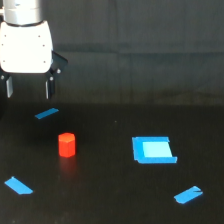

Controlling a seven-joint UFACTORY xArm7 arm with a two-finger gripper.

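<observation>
A small red block (67, 145) stands on the dark table, left of the middle. High at the upper left, above and behind the block, hangs my white gripper (29, 90). Its two dark fingers (49, 88) are spread wide apart, with nothing between them. To the right lies a pale blue square (155, 149) edged with blue tape (152, 138), and no object rests on it.
Strips of blue tape mark the table: one at the back left (47, 113), one at the front left (18, 186) and one at the front right (188, 195). Bare table separates the block from the pale blue square. A dark curtain (140, 60) closes off the back.
</observation>
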